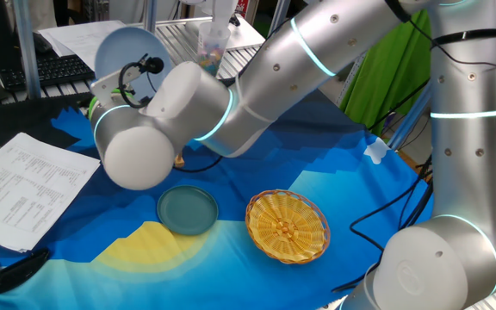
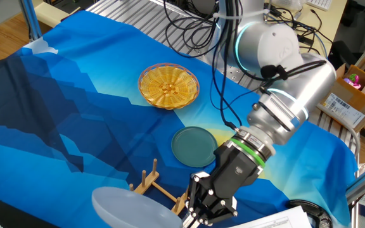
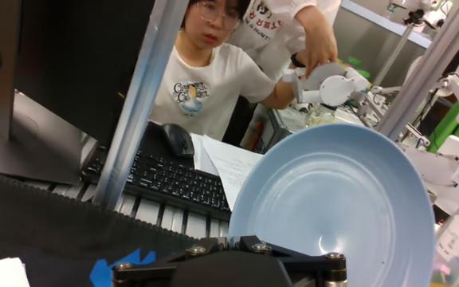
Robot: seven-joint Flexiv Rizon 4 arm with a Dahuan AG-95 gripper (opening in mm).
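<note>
A light blue plate fills the lower right of the wrist view, its rim meeting the fingertips of my gripper. My gripper appears shut on that rim. In exterior view 2 the blue plate hangs tilted off the gripper, at the bottom edge. Close by, lower than the plate, is a wooden rack with upright pegs, partly hidden by the plate and gripper. On the cloth lie a dark green plate and a round woven basket, which looks empty.
Printed papers and a black object lie at the left of exterior view 1. A keyboard and a seated person are beyond the table. Cloth around the basket is clear.
</note>
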